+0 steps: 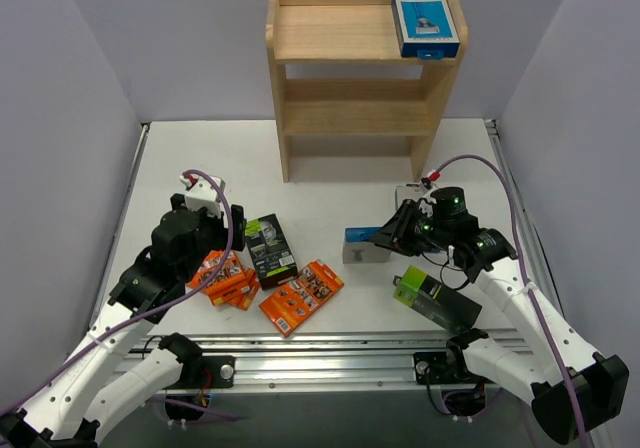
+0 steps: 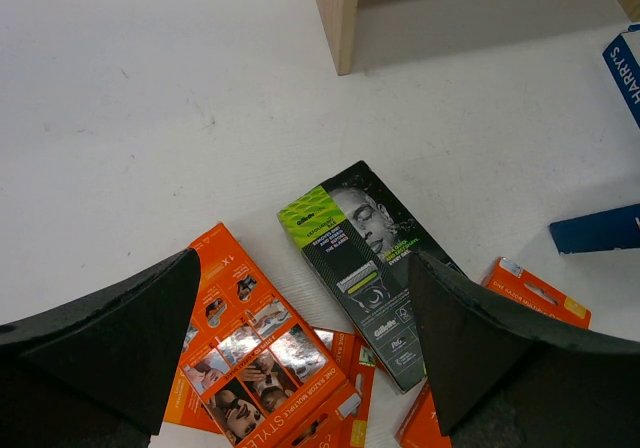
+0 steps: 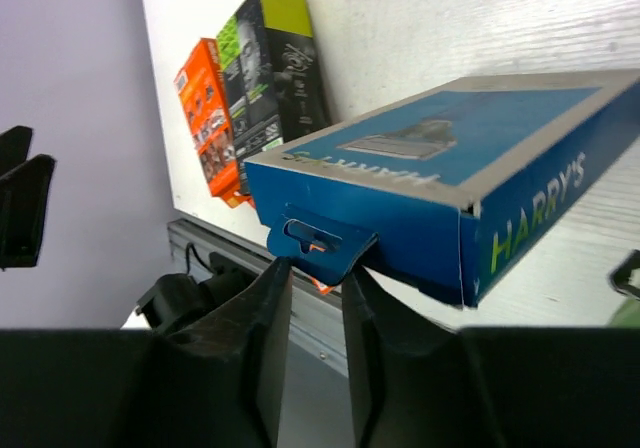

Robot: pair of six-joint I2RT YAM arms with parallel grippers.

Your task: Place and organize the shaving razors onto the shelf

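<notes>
My right gripper point(image 1: 395, 236) is at a blue Harry's razor box point(image 3: 440, 138), its fingertips at the box's end tab; whether they grip it is unclear. My left gripper point(image 1: 208, 208) stands open above orange razor packs point(image 2: 260, 358) and a black-green Gillette box point(image 1: 270, 250). Another orange pack point(image 1: 300, 298) lies at front centre; a green-black box point(image 1: 435, 300) lies at front right. The wooden shelf point(image 1: 355, 118) holds a blue-and-white box point(image 1: 424, 20) on its top right.
The shelf's middle and bottom levels are empty. White table point(image 1: 200, 143) is clear at the back left. Grey walls bound both sides.
</notes>
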